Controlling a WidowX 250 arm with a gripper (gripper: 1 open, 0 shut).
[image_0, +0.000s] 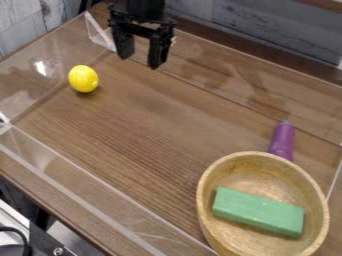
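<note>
My gripper (142, 44), dark and held over the back of the wooden table, stands open at the top centre of the camera view; I see nothing held in it. A yellow lemon-like object (83, 79) lies at left. A purple eggplant-like object (282, 140) lies at right. A green block (258, 211) rests inside a round tan bowl (214, 180) at lower right.
The middle of the table (160, 130) is clear. A whitish, see-through shape is partly visible behind the gripper at top left. The table's edges show at top right and lower left, with a dark cable at the lower left corner.
</note>
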